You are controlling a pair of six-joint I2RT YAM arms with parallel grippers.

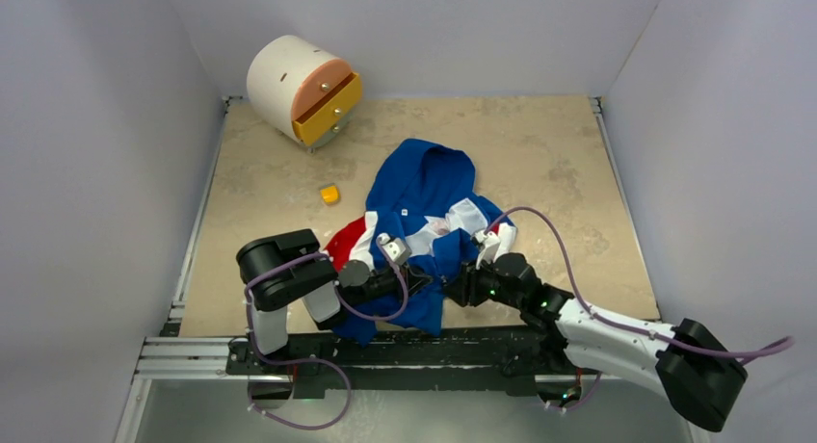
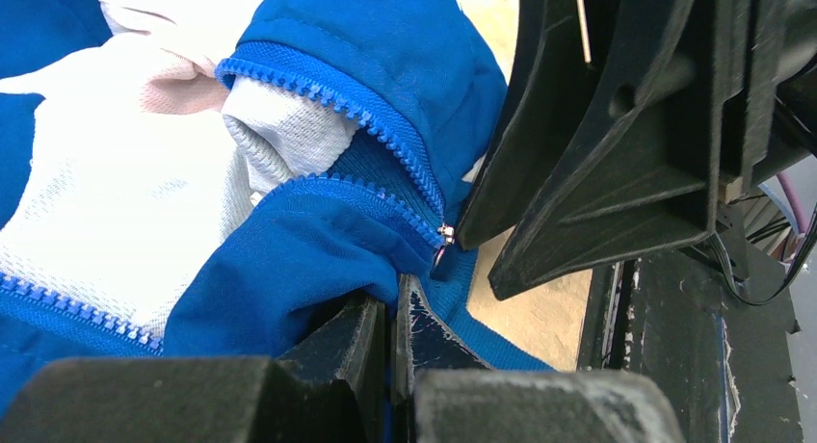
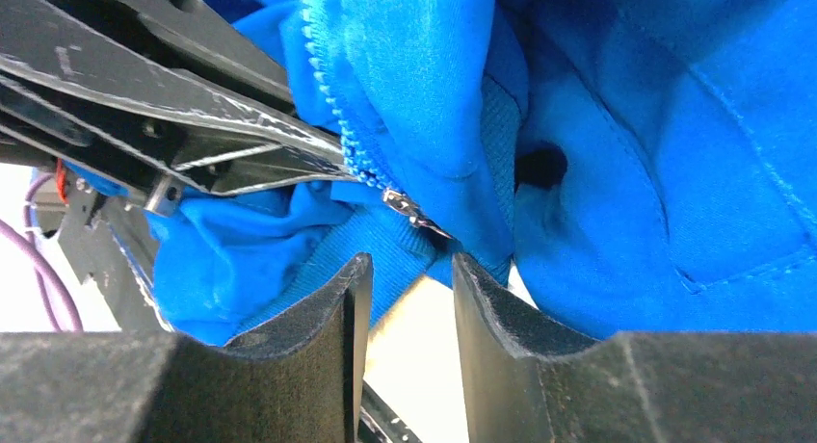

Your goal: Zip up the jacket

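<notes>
The blue jacket lies spread on the table, its front parted over a white lining. In the left wrist view, my left gripper is shut on the jacket's front edge, with blue fabric bunched between its fingers. The metal zipper slider sits low, where the two rows of teeth meet. My right gripper is part open with a gap between its fingertips. The slider's pull tab shows just beyond that gap, and nothing is visibly clamped there.
A round-topped white cabinet with a yellow drawer pulled out stands at the back left. A small yellow block lies left of the jacket. Both gripper tips are close together near the table's front edge. The table's right side is clear.
</notes>
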